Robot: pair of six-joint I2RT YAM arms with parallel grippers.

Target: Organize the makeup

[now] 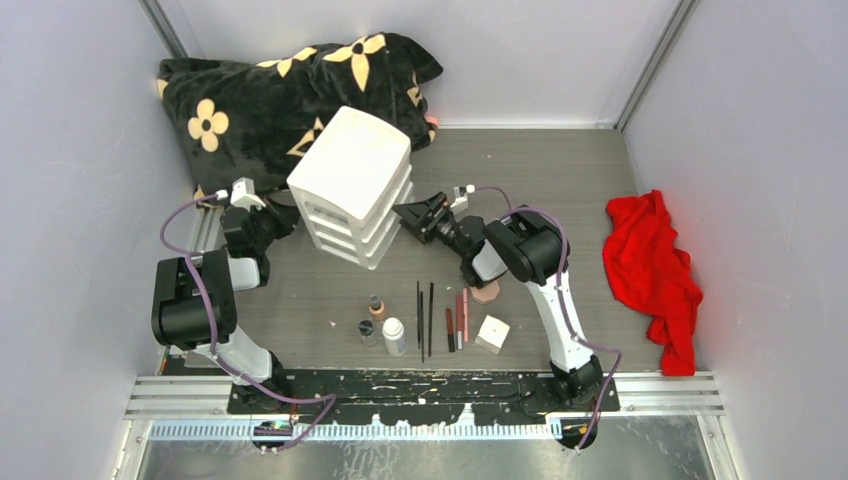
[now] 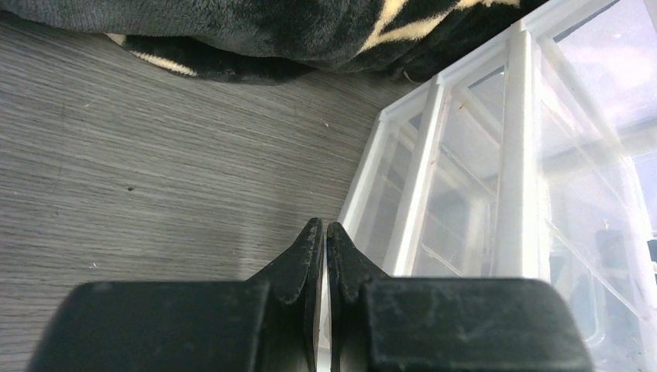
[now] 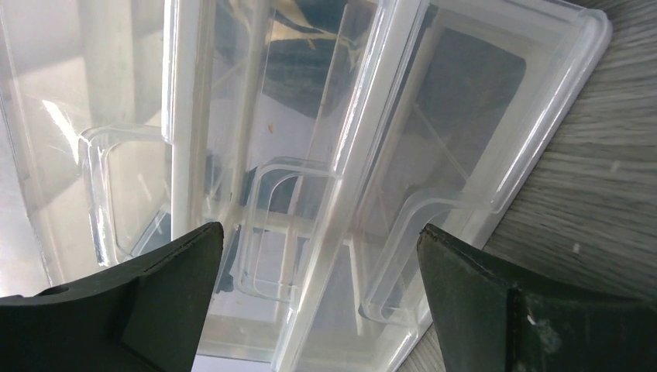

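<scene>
A white organizer with clear drawers (image 1: 349,165) stands angled near the back left. My left gripper (image 1: 285,218) is at its left side; in the left wrist view its fingertips (image 2: 313,232) are very close together beside the drawer rims, with no object seen between them. My right gripper (image 1: 410,215) is at the organizer's right side, fingers wide apart before the clear drawer handles (image 3: 287,167). On the front table lie dark pencils (image 1: 430,320), red pencils (image 1: 450,330), bottles (image 1: 394,337), a round compact (image 1: 486,291) and a pale box (image 1: 492,334).
A dark flowered blanket (image 1: 250,110) lies along the back left behind the organizer. A red cloth (image 1: 650,270) lies at the far right. Bare table (image 1: 540,160) shows at the back right and at the front left.
</scene>
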